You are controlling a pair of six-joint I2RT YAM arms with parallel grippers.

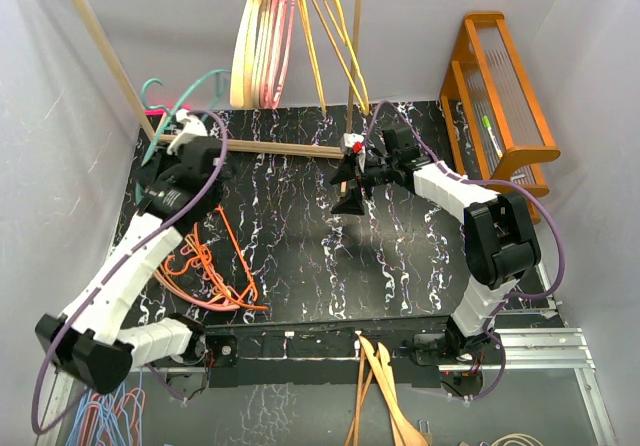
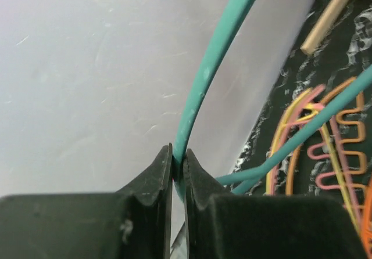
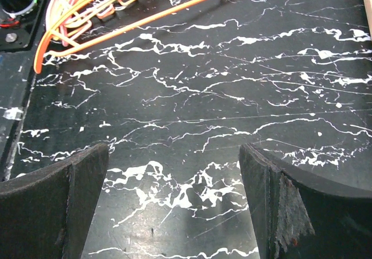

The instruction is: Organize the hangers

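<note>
A teal hanger [image 2: 207, 73] is held up by my left gripper, its tube between the fingers; in the top view this hanger [image 1: 190, 93] is raised at the back left, partly behind the arm. Orange and pink hangers [image 1: 205, 266] lie piled on the left of the black table. Pink, cream and yellow hangers [image 1: 262, 41] hang from the rack at the back. My right gripper [image 1: 345, 186] is open over the middle of the table, with only marble surface between its fingers in the right wrist view.
The rack's wooden base bar [image 1: 275, 148] crosses the back of the table. An orange wooden shelf [image 1: 530, 106] stands at the right. Wooden hangers [image 1: 390, 396] and blue ones [image 1: 100, 416] lie beyond the front edge. The table's middle right [image 1: 350, 266] is clear.
</note>
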